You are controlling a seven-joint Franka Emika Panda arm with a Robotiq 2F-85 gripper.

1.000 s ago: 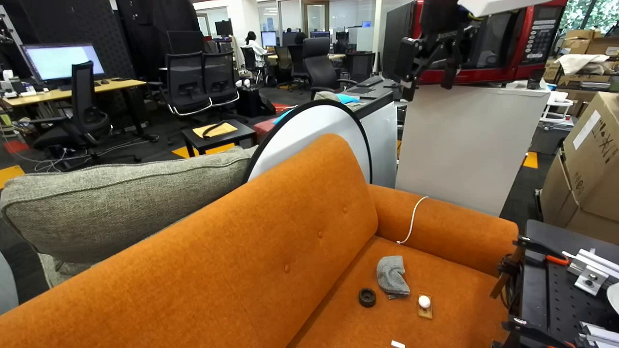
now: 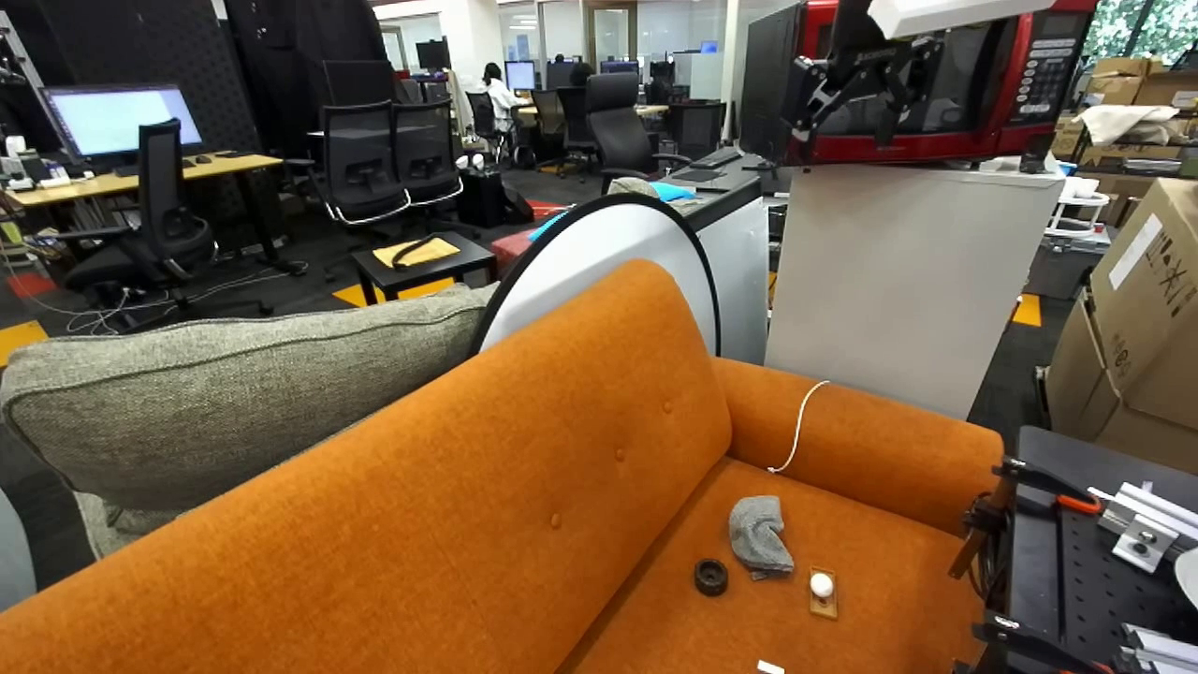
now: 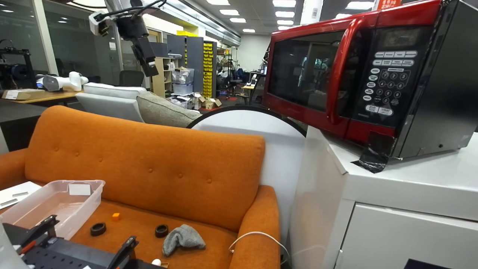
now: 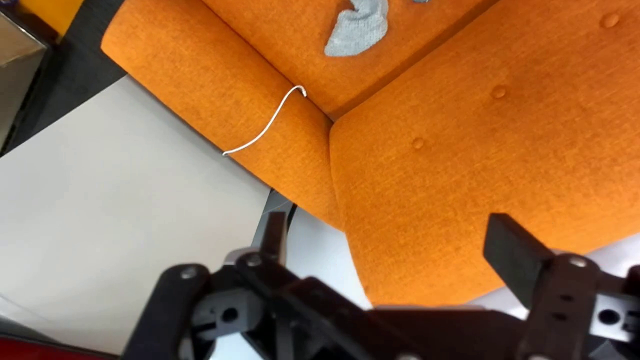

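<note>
My gripper [image 2: 844, 125] hangs high in exterior view 1, in front of the red microwave [image 2: 1016, 84]. In the wrist view its dark fingers [image 4: 517, 255] stand wide apart, with nothing between them. A white cord [image 4: 268, 125] lies over the arm of the orange sofa [image 4: 480, 174], well away from the fingertips. On the seat rest a crumpled grey cloth [image 2: 760, 534], a dark ring [image 2: 709, 578] and a small tan tray with a white ball [image 2: 822, 585]. Exterior view 2 shows a second dark ring [image 3: 98, 229] and a small orange block [image 3: 116, 216].
A clear plastic bin [image 3: 96, 197] occupies the seat's far end. The microwave sits on a white cabinet [image 2: 910, 270] beside the sofa arm. Behind the backrest stands a round white panel [image 2: 696, 292]. A black perforated table [image 2: 1050, 573] borders the seat's front.
In exterior view 1 my gripper has turned and shifted slightly up and to the right. The sofa and the objects on it look unmoved.
</note>
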